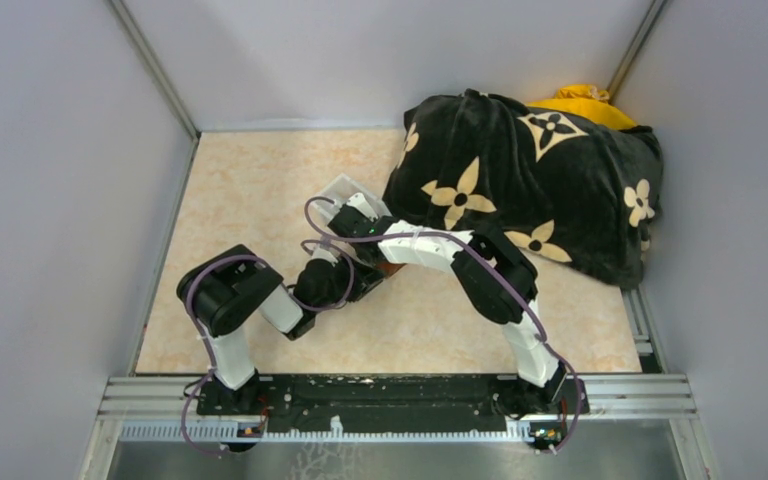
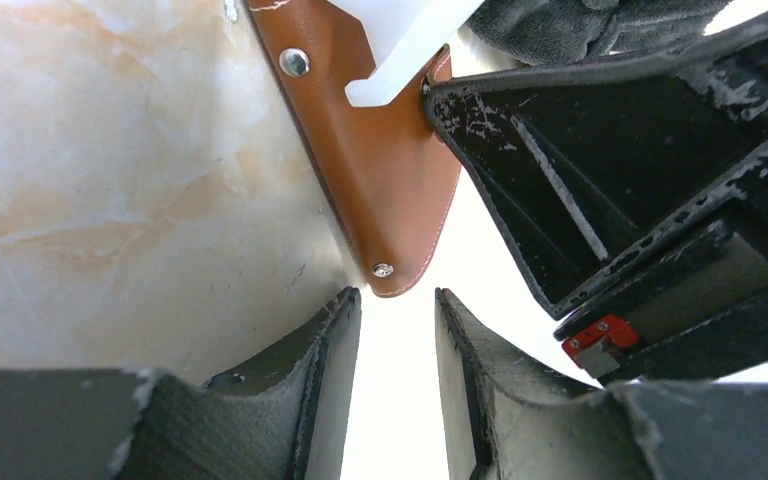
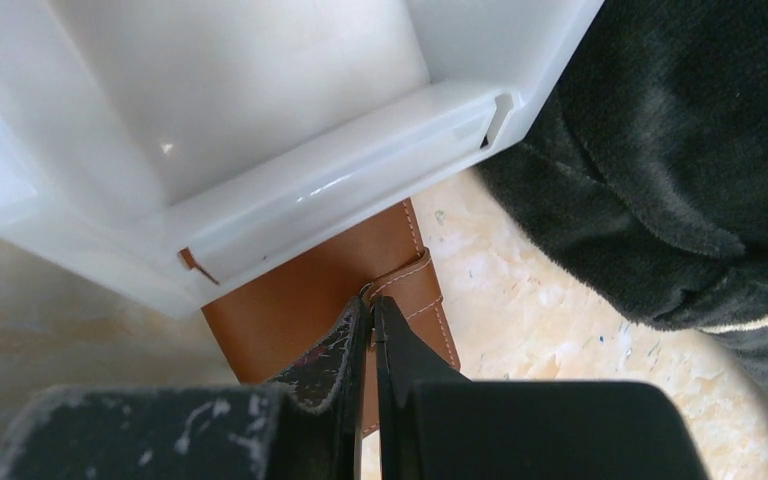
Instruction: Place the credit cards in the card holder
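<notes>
The brown leather card holder (image 2: 390,190) lies on the table, with metal studs along one side. Closed on the edge of its flap is my right gripper, which pinches the leather near the stitched strap. In the left wrist view that gripper's dark fingers (image 2: 560,180) reach the holder from the right. My left gripper stands open, its fingertips on either side of the holder's pointed corner and apart from it. From above, both grippers crowd over the holder (image 1: 390,268) and mostly hide it. No credit card can be made out.
A white plastic tray (image 1: 335,188) stands just behind the holder; the right wrist camera sees it (image 3: 350,165) across the top of its view. A black floral blanket (image 1: 520,180) fills the back right. Bare table (image 1: 260,175) lies to the back left and front right.
</notes>
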